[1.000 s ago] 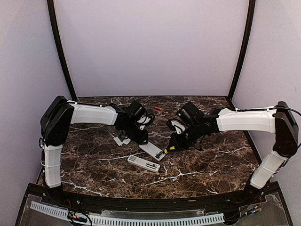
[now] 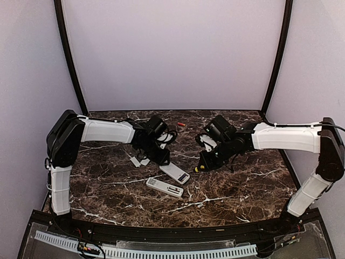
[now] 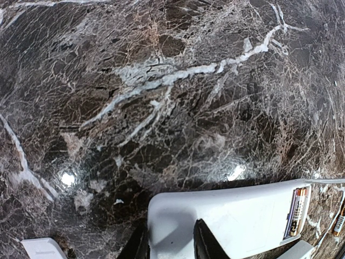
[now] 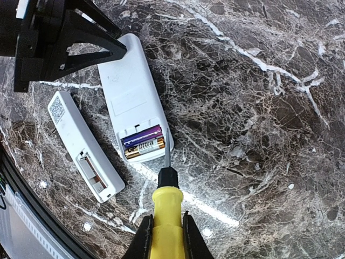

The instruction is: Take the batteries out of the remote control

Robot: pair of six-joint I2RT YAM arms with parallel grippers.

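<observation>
A white remote control [image 4: 132, 86] lies with its battery compartment open at the near end. Two batteries sit side by side inside: a purple-and-dark one [image 4: 141, 135] and a gold-and-white one [image 4: 144, 148]. My left gripper is shut on the remote's other end. Gripped in my right gripper is a yellow-handled screwdriver [image 4: 167, 208], its thin metal shaft pointing towards the compartment's right edge. Whether the tip touches the remote cannot be told. From above, the yellow handle [image 2: 200, 169] appears just right of the remote [image 2: 175, 173].
A second white remote [image 2: 164, 187] lies alongside, in front; its open slot [image 4: 91, 171] shows no battery. White covers [image 2: 135, 161] rest by the left gripper. One loose battery [image 3: 339, 220] shows at the left wrist view's right edge. A red item [image 2: 181, 124] lies far back. The right side is clear.
Over the last second my right gripper and the screwdriver have shifted right and towards the back. The left gripper and both remotes look unmoved.
</observation>
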